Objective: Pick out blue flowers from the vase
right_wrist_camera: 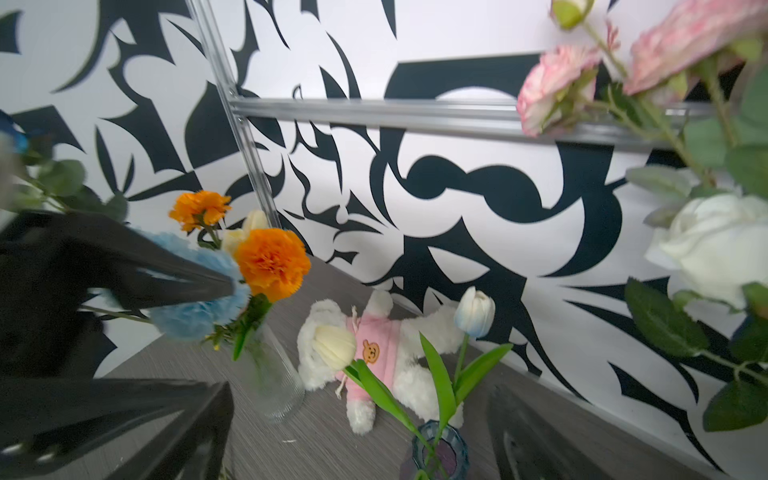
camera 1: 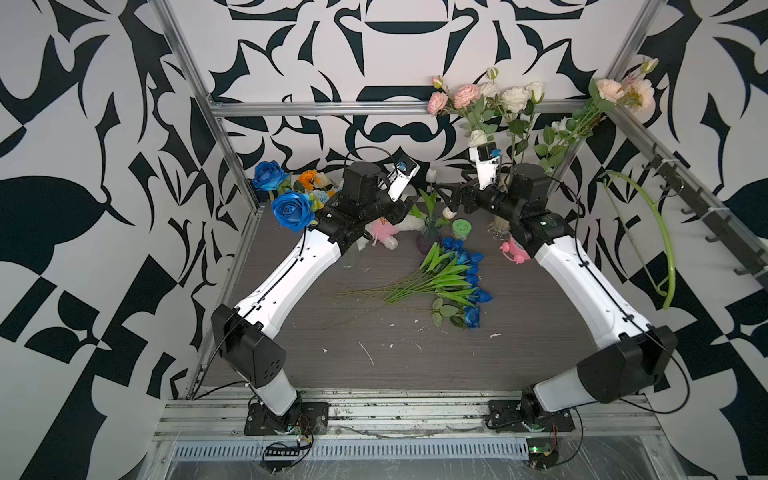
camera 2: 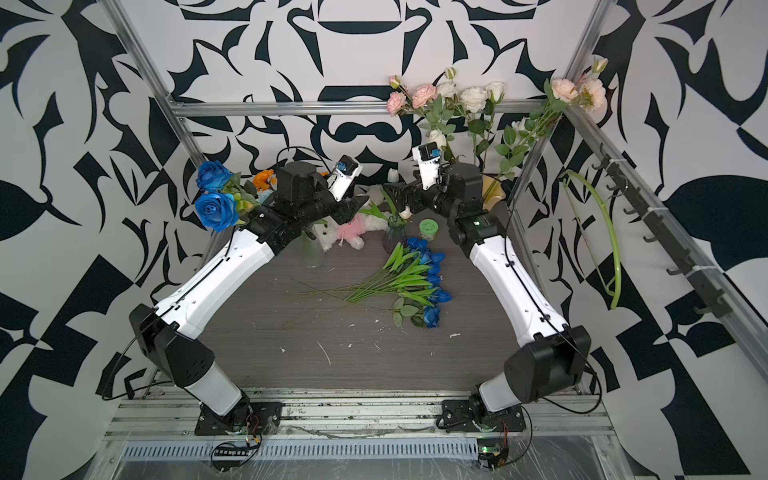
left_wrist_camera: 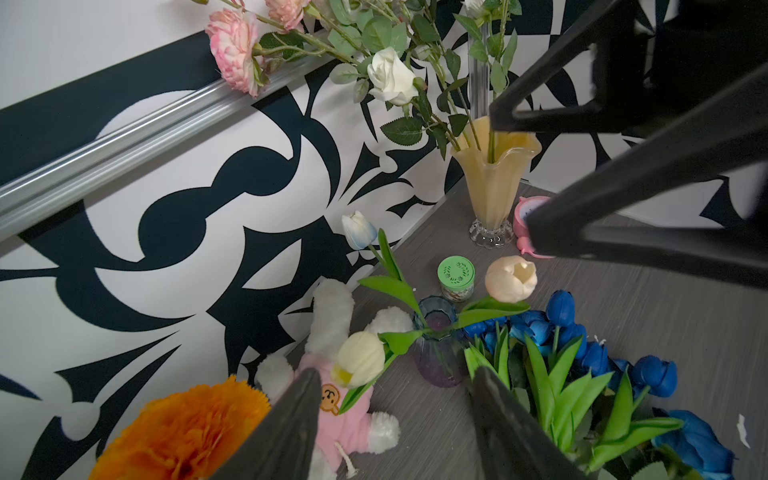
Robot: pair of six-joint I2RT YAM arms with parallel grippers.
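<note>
Two large blue roses stand among orange and pale blue flowers at the left back, behind my left arm. Loose blue flowers with green leaves lie mid-table. In my right wrist view, a clear glass vase holds orange carnations and light blue ones. A purple vase holds white tulips. My left gripper is open, over the back middle beside these tulips. My right gripper is open too, facing the tulip vase and plush toy, nothing between its fingers.
A plush toy in pink lies by the back wall. A green-lidded jar, a yellow vase of pink and white roses, and a pink object stand at back right. The front table is mostly clear.
</note>
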